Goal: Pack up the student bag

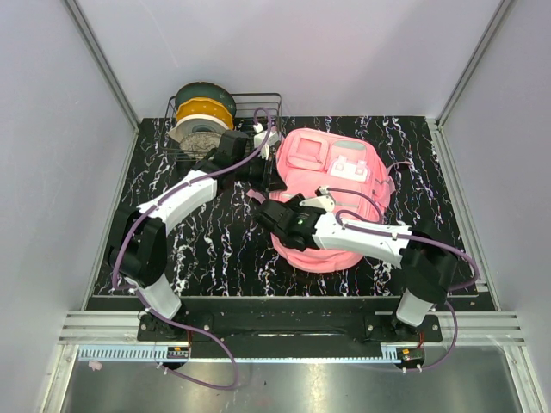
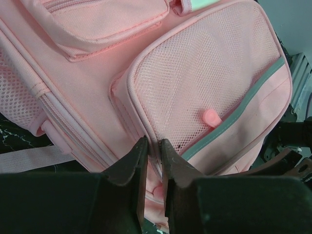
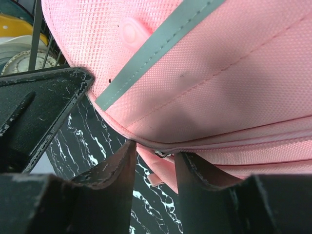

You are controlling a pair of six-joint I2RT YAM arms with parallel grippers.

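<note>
The pink school bag lies flat on the black marbled table. My left gripper is at the piped edge of the bag's front pocket. That edge runs between its closely spaced fingers, and whether they grip it cannot be made out. Low at the bag's left side, my right gripper stands part open. The bag's rim and a small metal zipper pull show between its fingertips, with a gap around them. The bag's inside is hidden from every view.
At the back left stands a wire rack with several plates and bowls, close to the left arm. The two grippers are near each other at the bag's left side. Bare table lies at the front left.
</note>
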